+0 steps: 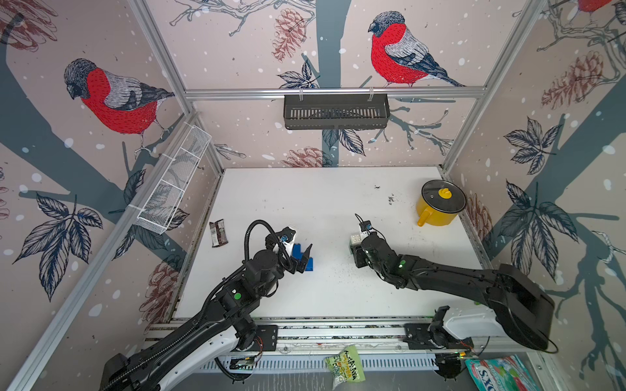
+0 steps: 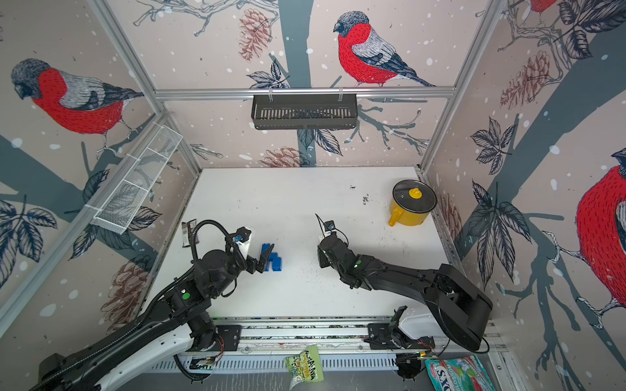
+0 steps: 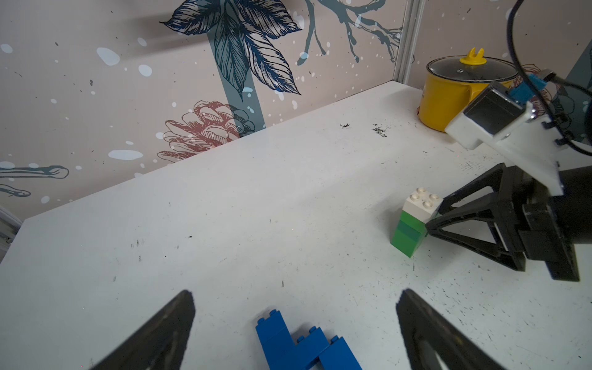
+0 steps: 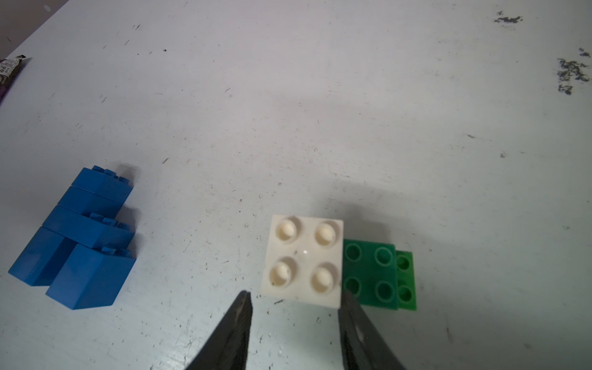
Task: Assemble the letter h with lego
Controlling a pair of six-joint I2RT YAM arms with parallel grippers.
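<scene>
A white brick tops an upright stack in the left wrist view, with green bricks (image 3: 407, 235) beneath it. From the right wrist camera, dark and light green studs show to the white brick's right. My right gripper is at the white brick, its fingers (image 4: 241, 320) visibly apart; the right finger overlaps the brick's lower right corner, and contact cannot be told. Several joined blue bricks (image 4: 86, 231) form an h-like shape lying on the table. Above and near them, my left gripper stands open and empty.
A yellow pot (image 1: 442, 203) with a glass lid stands at the back right. A small wrapped bar (image 1: 218, 232) lies at the table's left. The white table (image 1: 313, 195) is otherwise clear across the back and middle.
</scene>
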